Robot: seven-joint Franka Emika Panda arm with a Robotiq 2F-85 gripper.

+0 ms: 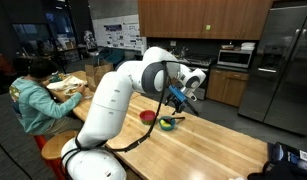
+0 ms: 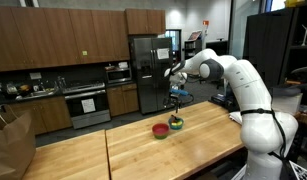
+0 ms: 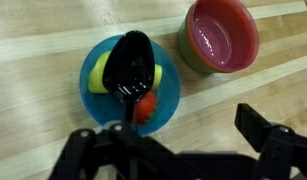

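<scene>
A blue plate lies on the wooden table. On it are a black spoon-like utensil, a yellow item and a red item. The utensil's dark handle runs toward the bottom of the wrist view, where its end is hard to separate from the gripper. Above the table hangs my gripper, open, its dark fingers spread wide. From outside, the gripper appears over the area of the plate. Nothing is visibly clasped.
Close beside the plate stands a red bowl, apparently empty. A person sits at the left of the first exterior view. Bare table stretches to the right of the plate. A brown paper bag stands at the far left of the second exterior view.
</scene>
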